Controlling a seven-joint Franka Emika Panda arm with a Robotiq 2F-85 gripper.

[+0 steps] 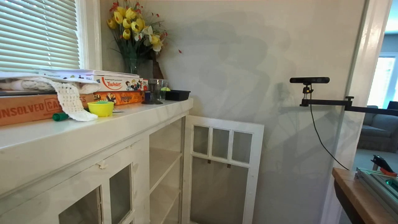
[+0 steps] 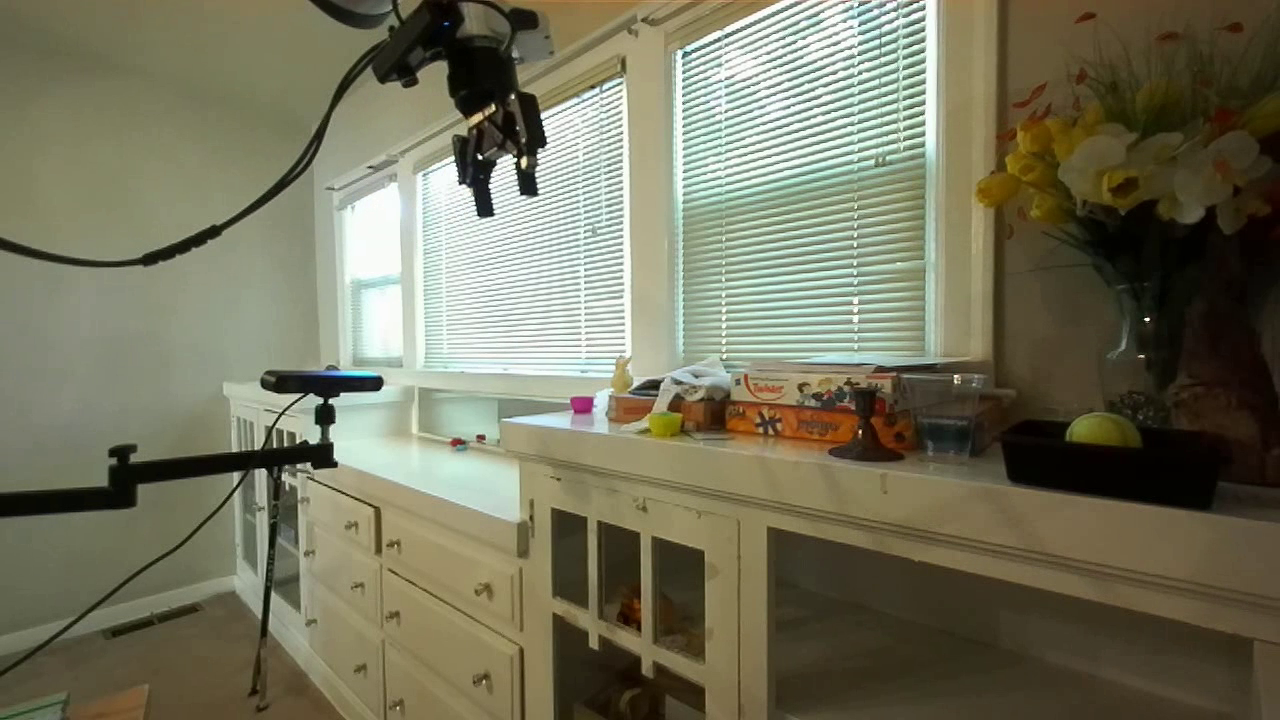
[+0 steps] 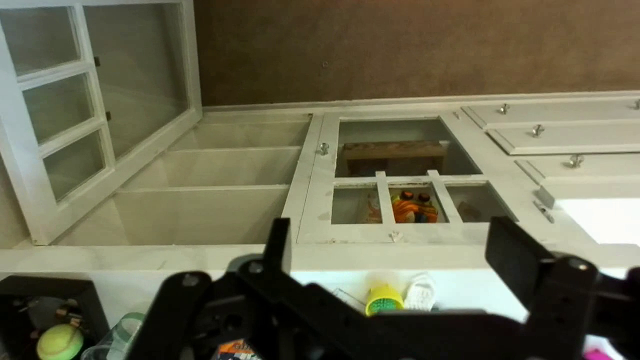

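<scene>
High in exterior view 2, my gripper [image 2: 506,202] hangs in front of the window blinds, well above the white cabinet top [image 2: 564,438]. It stands open, with two dark fingers spread wide and nothing between them; exterior view 1 does not show it. A yellow cup [image 3: 384,300] with something green inside sits on the cabinet top, lying between my fingers in the wrist view but far beyond them. The hinged glass-paned cabinet door [image 1: 224,142] is swung open, baring empty shelves [image 1: 164,162]. Beside it, another glass-paned door [image 3: 354,233] is closed.
Along the top stand game boxes [image 2: 816,390], a dark candle holder [image 2: 866,432], a clear cup [image 2: 948,414], a black tray [image 2: 1110,474] with a tennis ball [image 2: 1104,430], and a flower vase [image 2: 1134,372]. A camera arm [image 2: 228,462] juts in at left.
</scene>
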